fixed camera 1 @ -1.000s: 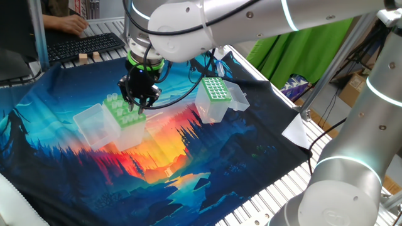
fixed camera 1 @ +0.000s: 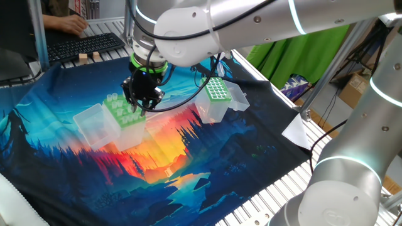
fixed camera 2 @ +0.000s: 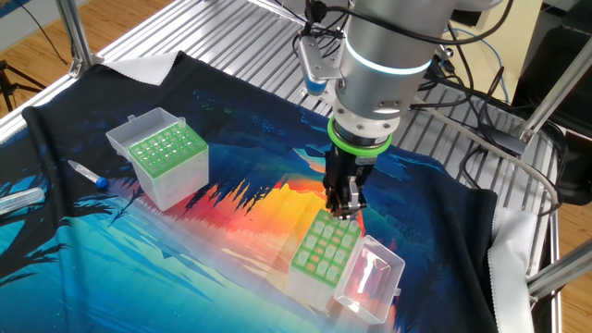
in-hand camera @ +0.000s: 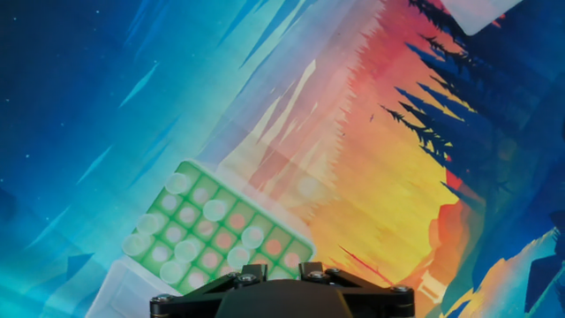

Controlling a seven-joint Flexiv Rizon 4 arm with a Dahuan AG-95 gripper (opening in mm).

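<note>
My gripper [fixed camera 1: 144,103] hangs above a translucent box with a green grid top [fixed camera 1: 129,116], near its back edge. In the wrist view, the two short black fingertips [in-hand camera: 256,272] stand apart with nothing visible between them, just past one edge of this green grid [in-hand camera: 203,231]. Several clear round caps sit in some of its cells. A second translucent box [fixed camera 2: 176,185] with a green grid [fixed camera 2: 168,150] stands apart; its cells look empty. Both boxes have their clear lids open. In exterior view 2, my gripper [fixed camera 2: 344,215] is over the far edge of the nearer grid.
A printed landscape cloth [fixed camera 1: 173,188] covers the table, with clear room between the boxes. A blue-capped pen [fixed camera 2: 88,174] lies left of the second box. A keyboard [fixed camera 1: 85,46] and a person's hand [fixed camera 1: 72,24] are at the back left.
In exterior view 1, my gripper has shifted slightly to the right and a little lower over the last second. Both boxes are where they were.
</note>
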